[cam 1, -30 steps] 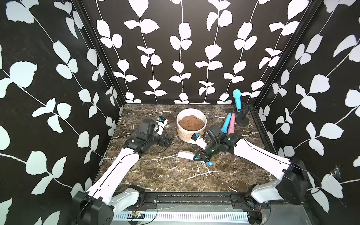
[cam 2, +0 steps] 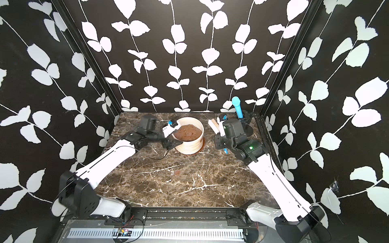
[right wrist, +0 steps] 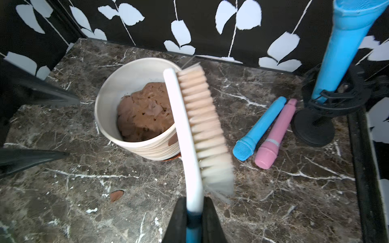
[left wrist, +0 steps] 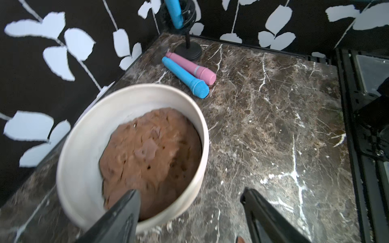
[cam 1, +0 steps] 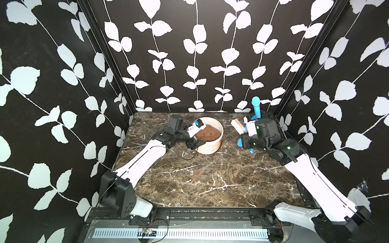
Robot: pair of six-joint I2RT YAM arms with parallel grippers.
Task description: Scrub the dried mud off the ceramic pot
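The cream ceramic pot (right wrist: 141, 147), holding a brown mud mound (left wrist: 150, 162), stands on the marbled table. At its front left rim, my left gripper has its fingers apart with nothing held; in the left wrist view one finger overlaps the pot's near edge. Right of the pot, my right gripper is raised and shut on the handle of a brush (right wrist: 182, 133), white with pale bristles and a blue lower handle.
Blue (right wrist: 259, 127) and pink (right wrist: 275, 133) microphones lie at the right; another blue one (right wrist: 344, 36) stands in a black stand (right wrist: 314, 129). The table's front is clear apart from a small brown fleck (right wrist: 116, 195).
My right gripper has lifted the brush and carried it to the back right, away from the table's front middle. My left gripper has moved rightward onto the pot's rim.
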